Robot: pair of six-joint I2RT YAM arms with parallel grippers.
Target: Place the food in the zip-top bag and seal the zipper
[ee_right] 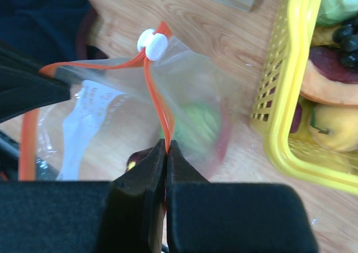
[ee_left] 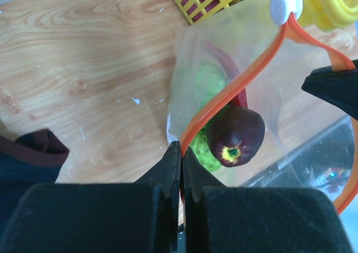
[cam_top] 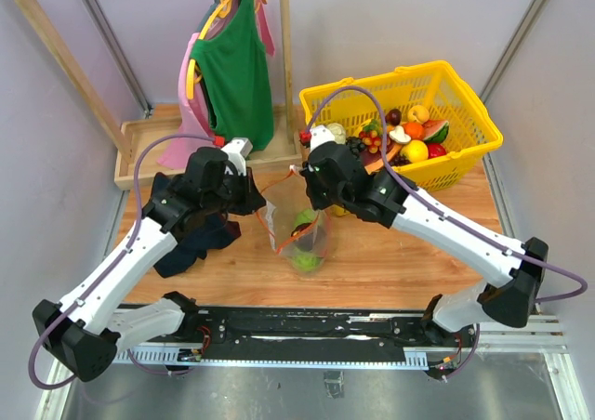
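Note:
The clear zip top bag with orange zipper hangs between my grippers, holding green produce, a dark eggplant-like item and something red. In the left wrist view, my left gripper is shut on one orange zipper strip of the bag. In the right wrist view, my right gripper is shut on the other strip, near the white slider. The bag's mouth is open between them.
A yellow basket of food stands at the back right, close beside the bag. Dark cloth lies at the left; a wooden rack with clothes stands behind. Bare table lies in front.

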